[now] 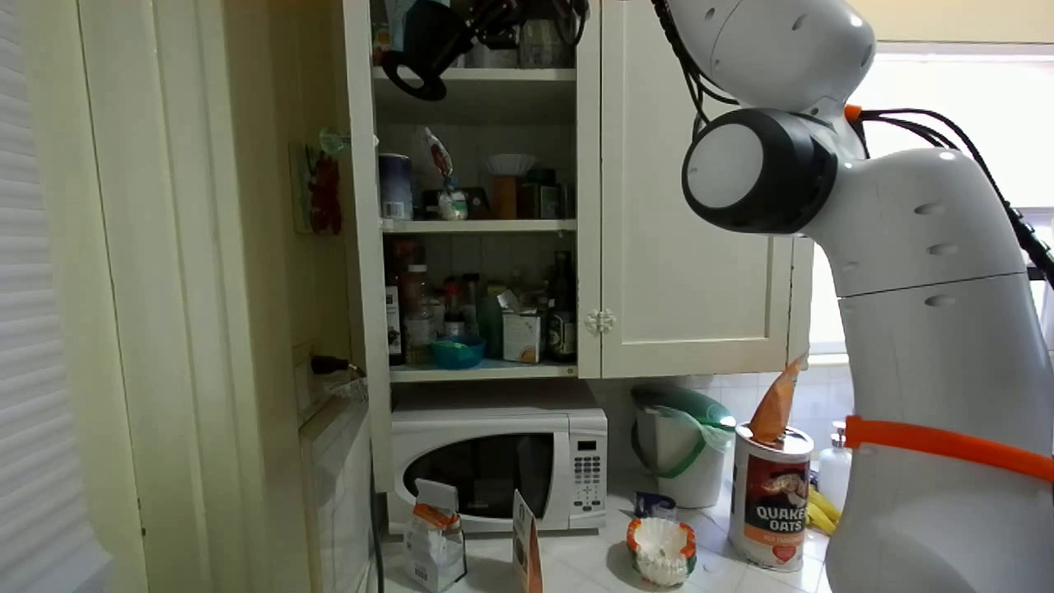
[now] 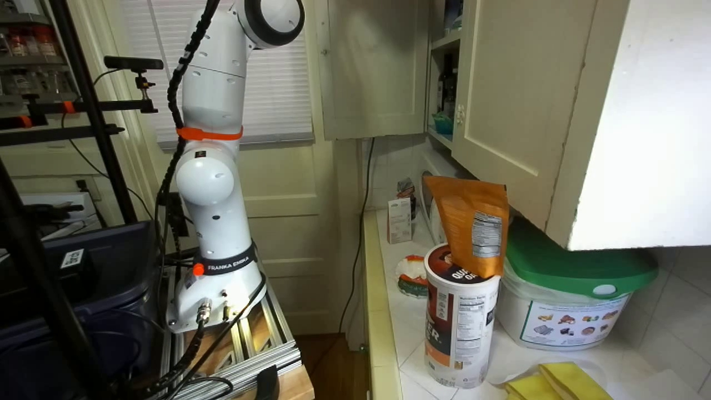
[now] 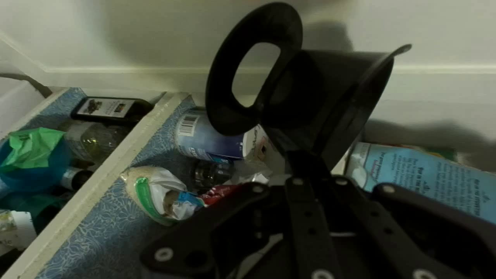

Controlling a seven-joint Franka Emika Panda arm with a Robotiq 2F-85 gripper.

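A black cup-like thing (image 3: pixel 325 88) with a broad ring-shaped part on one side fills the upper middle of the wrist view. My gripper is shut on its near edge, with the dark fingers and the thing hard to tell apart at the contact. In exterior view 1 the same black thing (image 1: pixel 431 39) hangs tilted, ring down, in front of the open cabinet's upper shelf (image 1: pixel 494 75). My gripper (image 1: pixel 476 31) reaches it from the right there. Exterior view 2 shows neither of them.
The middle shelf (image 1: pixel 474 226) holds a blue canister (image 3: pixel 211 135) and a tied bag (image 3: pixel 151 193). A light-blue package (image 3: pixel 432 179) lies on the right in the wrist view. Bottles and a blue bowl (image 1: pixel 459 352) crowd the lower shelf. The right cabinet door (image 1: pixel 697 198) is closed.
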